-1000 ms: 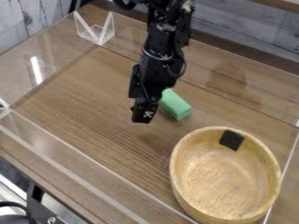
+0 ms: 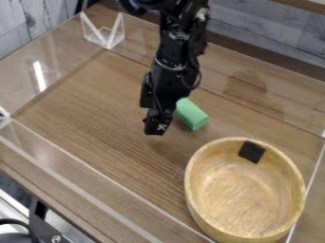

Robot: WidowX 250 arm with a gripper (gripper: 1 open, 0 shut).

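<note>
My black gripper (image 2: pixel 159 111) hangs over the middle of the wooden table, its fingers open and pointing down. Just to its right a green block (image 2: pixel 191 113) lies on the table, tilted diagonally. I cannot tell from this view how high the fingertips are above the table. Lower right stands a large beige round bowl (image 2: pixel 244 206), with a small black rectangular piece (image 2: pixel 252 152) at its upper rim.
The wooden table (image 2: pixel 83 142) is mostly clear on the left and at the back right. A raised wall (image 2: pixel 273 19) runs along the back right. Black cables show at the lower left corner.
The green block and bowl look unmoved.
</note>
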